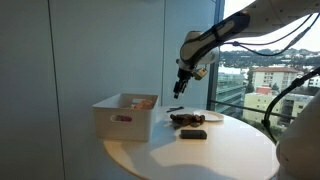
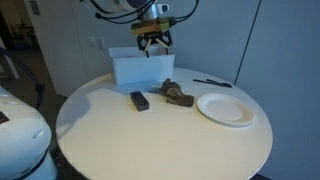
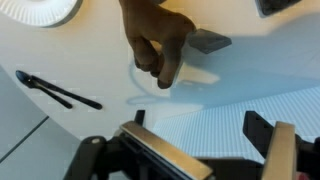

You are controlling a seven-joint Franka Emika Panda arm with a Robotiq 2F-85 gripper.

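Observation:
A dark brown, soft-looking toy (image 1: 185, 120) lies on the white table, with limbs or loops spread out. In the wrist view the brown toy (image 3: 155, 38) is at the top centre, with a flat grey piece (image 3: 208, 40) at its side. My gripper (image 1: 180, 90) hangs above the table, clear of the toy. Nothing sits between the two separated fingers of the open gripper in the wrist view. Its fingertips appear near the white box (image 2: 143, 70) in exterior view 2.
Reddish-brown contents show in the white box (image 1: 125, 122). A dark block (image 2: 140, 101) lies in front of the toy, and a white plate (image 2: 226, 110) is to its right. Black utensils (image 3: 55, 88) rest near the table edge. The front of the table is bare.

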